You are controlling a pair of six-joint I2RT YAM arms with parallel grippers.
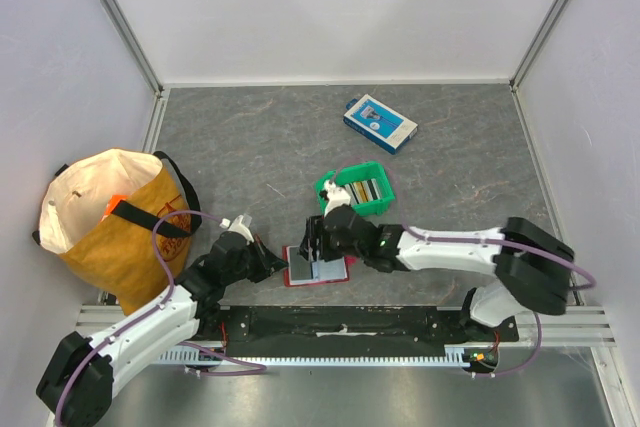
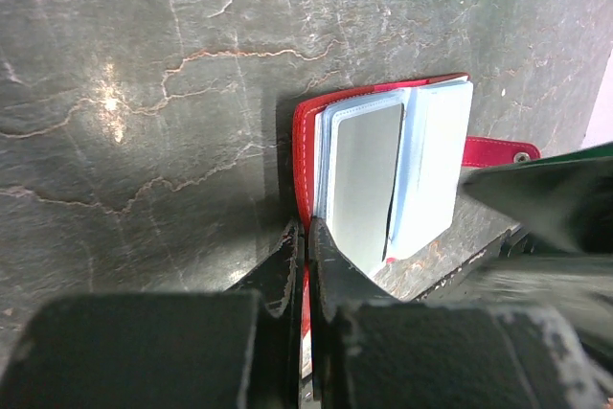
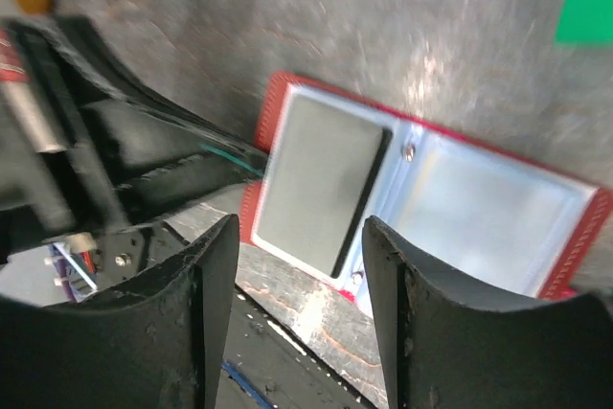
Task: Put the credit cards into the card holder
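Observation:
The open red card holder (image 1: 318,280) lies on the table with clear sleeves. In its left sleeve sits a grey card (image 3: 321,174) with a dark stripe along one side; the right sleeve (image 3: 484,213) looks empty. My left gripper is shut at the holder's left edge, the thin red cover running between its fingertips. Above the card, my right gripper stands part open, with no object held between its fingers. Beyond the holder, a green tray (image 1: 387,185) contains several more cards.
A blue and white box (image 1: 380,123) rests at the back. On the left stands a yellow bag (image 1: 135,257). The red strap with a snap (image 2: 498,151) sticks out from the holder's right side. Much of the table's left and back is bare.

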